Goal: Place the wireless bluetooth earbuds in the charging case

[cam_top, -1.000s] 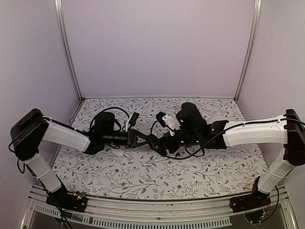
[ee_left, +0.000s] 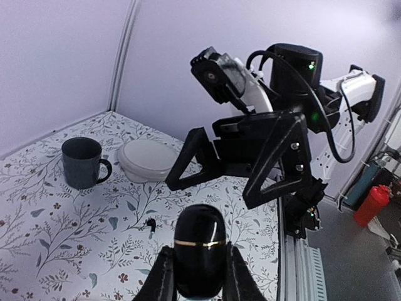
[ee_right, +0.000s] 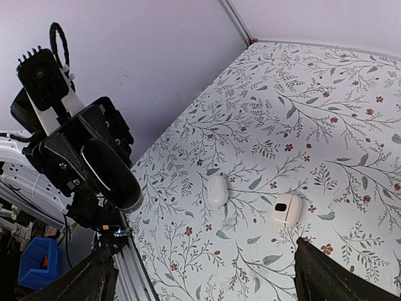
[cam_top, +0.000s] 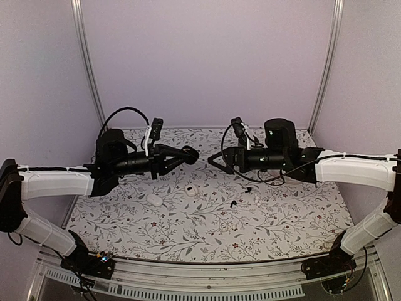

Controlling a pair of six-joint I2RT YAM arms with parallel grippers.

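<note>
My left gripper (cam_top: 182,157) is raised at centre-left, shut on a black oval case (ee_left: 199,248) with a gold band, its closed-looking body standing up from the fingertips. Across from it, my right gripper (cam_top: 216,160) stands open with nothing between its fingers, apart from the case. Small black pieces that look like earbuds lie on the table below: one (cam_top: 233,204) near the middle, another (cam_top: 249,189) farther right. A white rounded case (cam_top: 191,190) and a second white piece (cam_top: 153,199) lie at centre-left, seen also in the right wrist view.
In the left wrist view a dark mug (ee_left: 80,164) and a white lidded container (ee_left: 144,157) stand behind my right gripper. The patterned table (cam_top: 138,232) is mostly clear at the front.
Both arms have risen and drawn apart from where they met at the centre. The black case is in my left gripper, and my right gripper is away from it.
</note>
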